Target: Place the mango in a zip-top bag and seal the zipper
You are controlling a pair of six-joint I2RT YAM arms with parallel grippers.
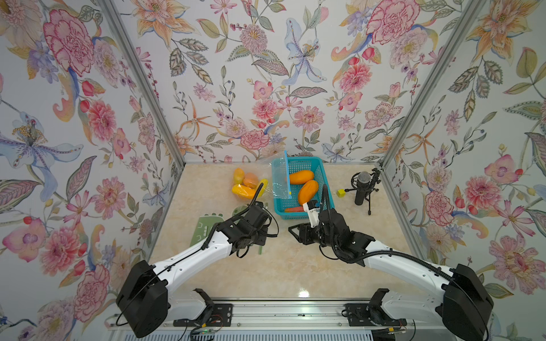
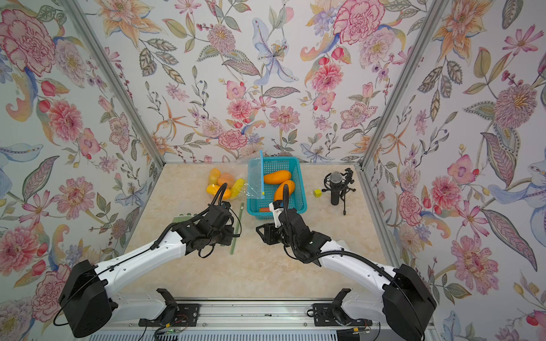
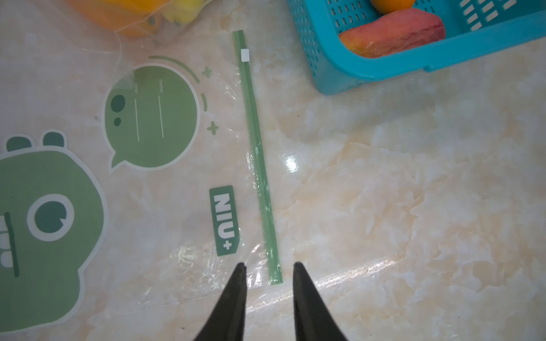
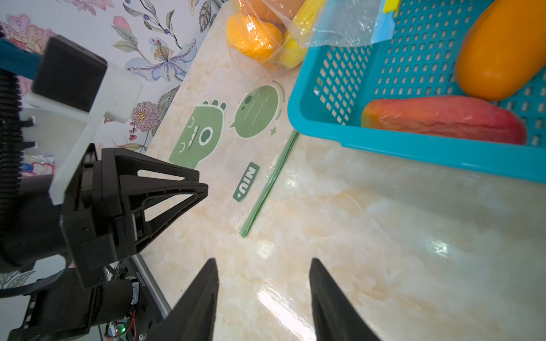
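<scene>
A clear zip top bag with green prints (image 3: 150,116) lies flat on the table; its green zipper strip (image 3: 257,147) has a white slider (image 3: 245,55) at the far end. My left gripper is above the strip's near end, fingers parted with nothing between them. A reddish mango-like fruit (image 4: 443,119) rests along the near wall inside the blue basket (image 4: 341,128). Larger orange fruits (image 1: 307,192) lie behind it. My right gripper stands open and empty over bare table in front of the basket. No fruit shows in the green-printed bag.
A second clear bag holding several yellow and orange fruits (image 1: 245,187) stands behind the flat bag, its blue-edged mouth (image 1: 281,176) leaning over the basket. A black tripod (image 1: 361,190) and yellow cube (image 1: 340,193) sit right. The front table is clear.
</scene>
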